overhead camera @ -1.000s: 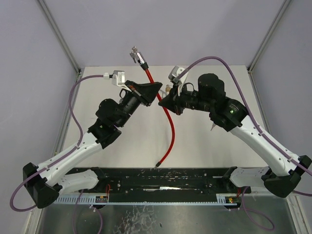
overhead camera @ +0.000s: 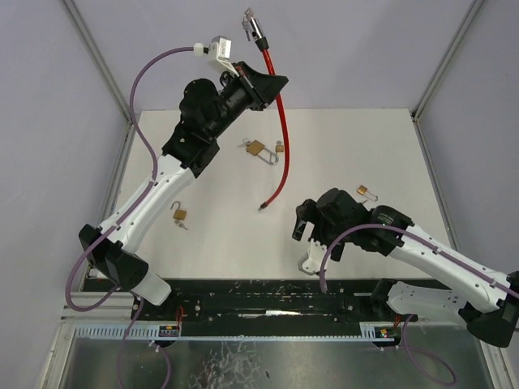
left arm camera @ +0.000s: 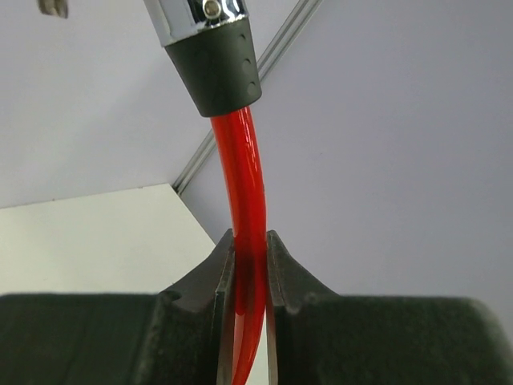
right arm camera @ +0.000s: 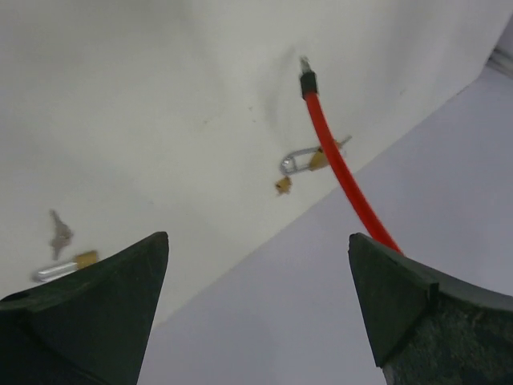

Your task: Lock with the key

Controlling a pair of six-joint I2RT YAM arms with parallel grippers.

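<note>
My left gripper [overhead camera: 263,85] is raised at the top of the top view, shut on a red cable [left arm camera: 244,184] with a chrome lock head [overhead camera: 255,29] at its upper end; the free tip [right arm camera: 309,80] dangles over the table. My right gripper [overhead camera: 316,235] is low at the front right, open and empty in its wrist view [right arm camera: 258,313]. Padlocks lie on the white table: a large one [overhead camera: 256,148] at the back, a small one [overhead camera: 180,214] with a key at the left, another [overhead camera: 362,191] at the right with a key.
A small brass padlock [overhead camera: 280,147] lies beside the large one. The middle of the white table [overhead camera: 316,146] is clear. Walls border the table at the back and sides, and a dark rail [overhead camera: 268,300] runs along the front.
My left gripper has risen toward the back with the red cable, whose tip moved back from the front edge. My right gripper has left the cable and moved down toward the front right.
</note>
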